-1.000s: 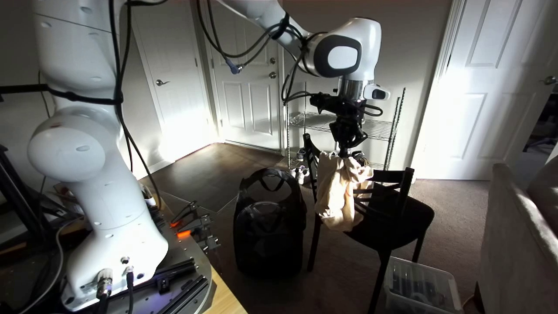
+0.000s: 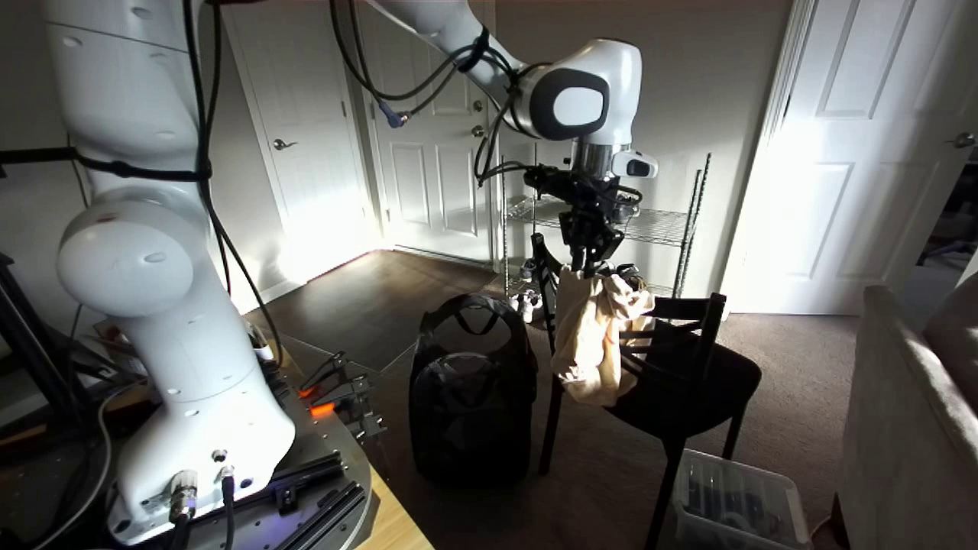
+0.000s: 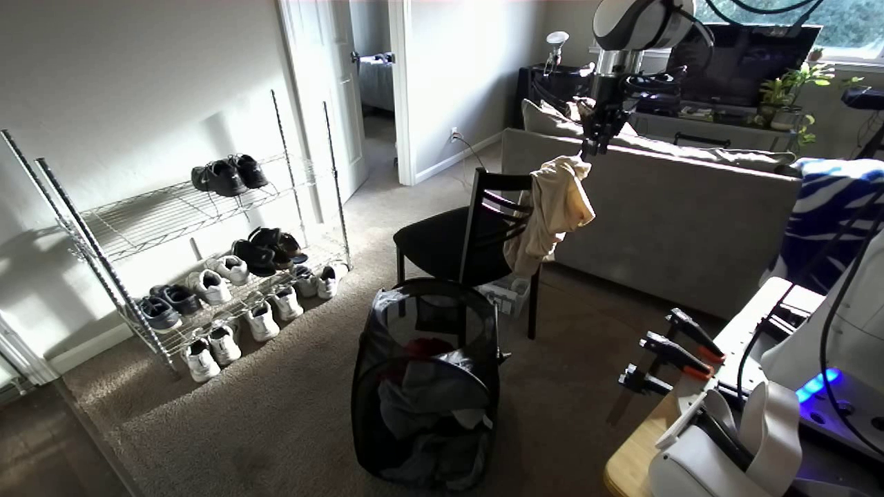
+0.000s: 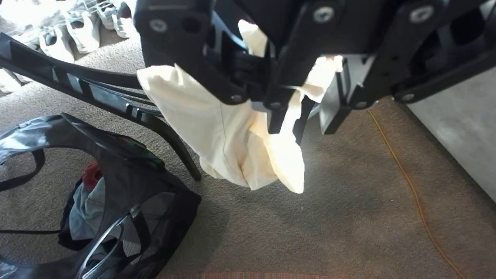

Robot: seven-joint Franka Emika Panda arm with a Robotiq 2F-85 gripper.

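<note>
A cream cloth (image 2: 591,344) hangs over the backrest of a black chair (image 2: 688,367), bunched at its top. My gripper (image 2: 587,269) points down at the cloth's upper edge. In the wrist view the gripper is part open, a gap showing between its fingers, and the cloth (image 4: 228,135) lies behind and below them. From the other side, the gripper (image 3: 592,152) is right at the top corner of the cloth (image 3: 556,203). Whether any fabric lies between the pads is hard to see.
A black mesh hamper (image 3: 427,373) with clothes inside stands on the carpet near the chair. A wire shoe rack (image 3: 186,207) is along the wall. A clear plastic bin (image 2: 738,499) sits by the chair, and a sofa (image 3: 663,215) lies beyond it.
My gripper has shifted left in exterior view 1, and its fingers look farther apart. The cloth, chair and hamper appear almost unchanged.
</note>
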